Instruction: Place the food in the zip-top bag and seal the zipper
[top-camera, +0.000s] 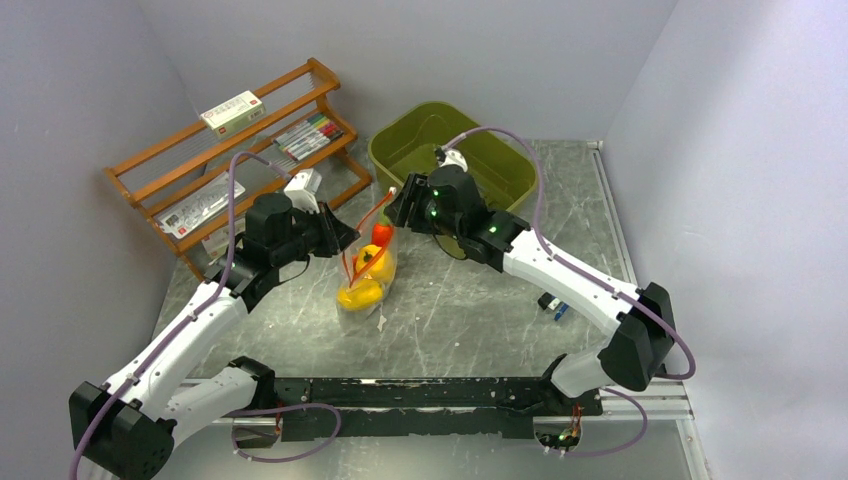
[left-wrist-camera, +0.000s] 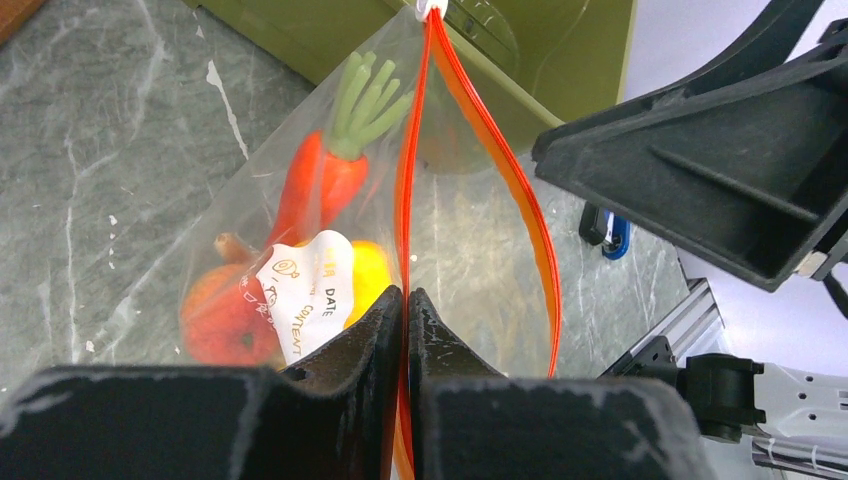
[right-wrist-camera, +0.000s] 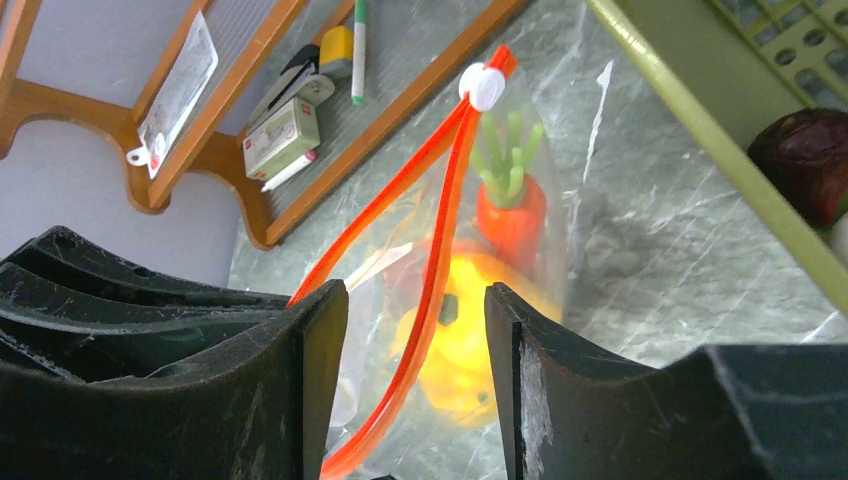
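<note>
The clear bag with orange zipper strips stands on the table, holding a toy carrot, a yellow pepper and other food. My left gripper is shut on the bag's zipper edge. A white slider sits at the top end of the zipper. My right gripper is open just beside the bag, with the orange strips seen between and beyond its fingers, apparently not clamped. The strips part below the slider, so the mouth is partly open.
A green bin stands behind the bag, a dark round item inside it. A wooden rack with boxes and markers is at the back left. Small dark and blue items lie at right; the table's front middle is clear.
</note>
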